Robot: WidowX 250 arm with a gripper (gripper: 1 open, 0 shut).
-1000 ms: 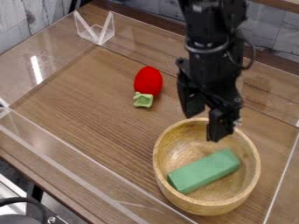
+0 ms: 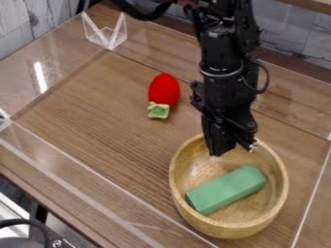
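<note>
My black gripper (image 2: 215,145) points down over the back rim of a round tan bowl (image 2: 188,218); its fingertips look close together, with nothing visible between them. A green rectangular block (image 2: 225,190) lies in the bowl, below and in front of the gripper. A red rounded object (image 2: 165,88) and a small light-green piece (image 2: 159,110) lie on the wooden table (image 2: 91,126), left of the arm.
A clear plastic holder (image 2: 104,29) stands at the back left. The front left of the table is clear. A dark cable runs at the bottom-left corner, beside the table's edge.
The arm has shifted, and the gripper now looks narrower at the bowl's back rim than about a second ago. The block and bowl have stayed in place.
</note>
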